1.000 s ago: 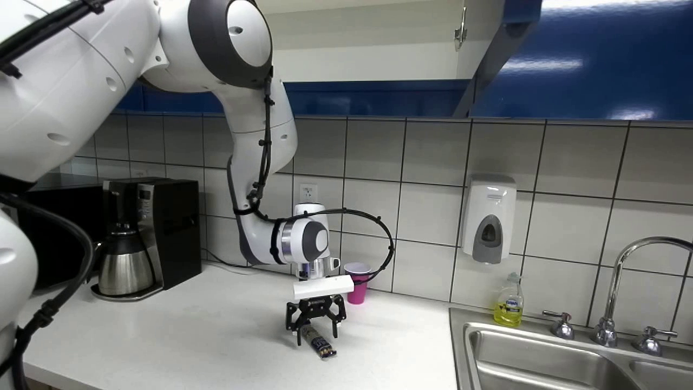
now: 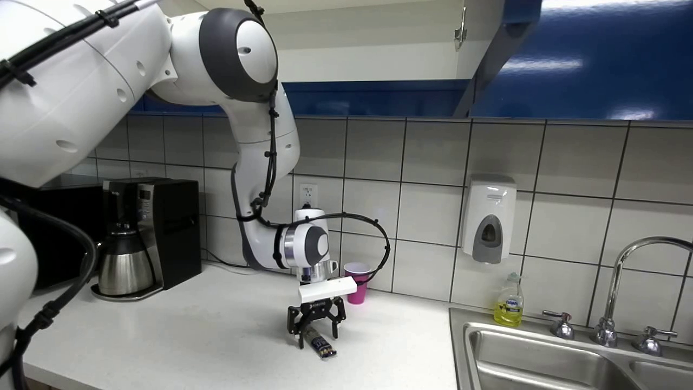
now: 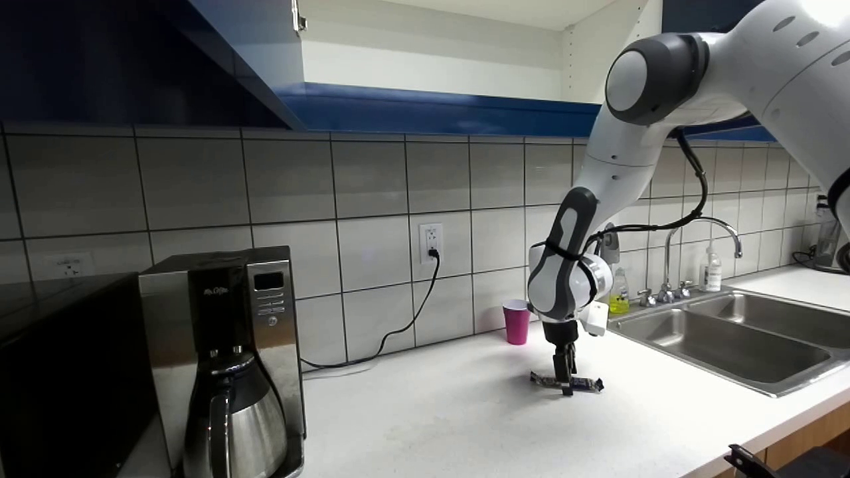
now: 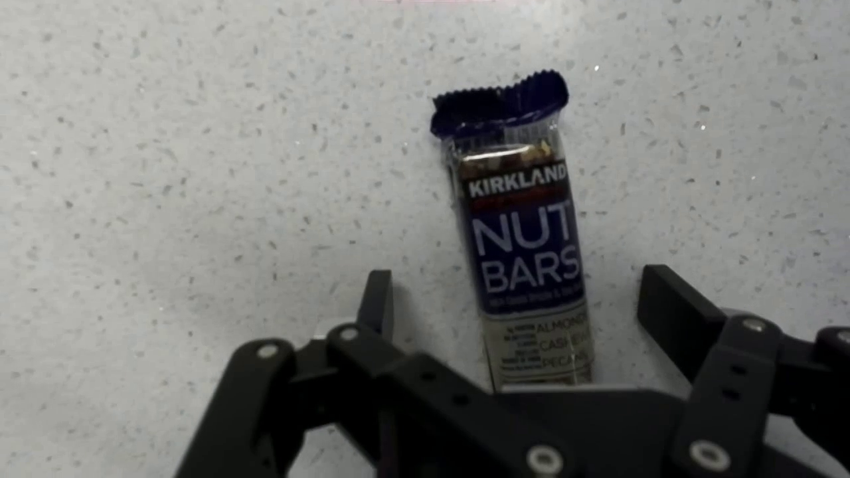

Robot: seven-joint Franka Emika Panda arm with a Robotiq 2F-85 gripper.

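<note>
A wrapped nut bar (image 4: pixel 526 247) with dark blue ends lies flat on the white speckled counter (image 4: pixel 199 159). My gripper is open just over it, one finger on either side and a clear gap left and right of the wrapper. The bar's near end is hidden behind the gripper's body in the wrist view. From exterior view 1, the gripper (image 2: pixel 318 340) straddles the bar (image 2: pixel 320 343). In exterior view 2 the fingers of the gripper (image 3: pixel 566 386) reach down close to the counter; contact with it cannot be made out.
A pink cup (image 2: pixel 357 286) stands behind the gripper near the tiled wall. To the right is a steel sink (image 2: pixel 458 338) with dish soap (image 2: pixel 509 302) and a faucet (image 2: pixel 614 286). A coffee maker (image 2: pixel 152 234) occupies the left. Counter between is clear except for the nut bar and the pink cup.
My gripper has come down slightly around the bar, with a small shift to the right in exterior view 1. The bar has stayed in place.
</note>
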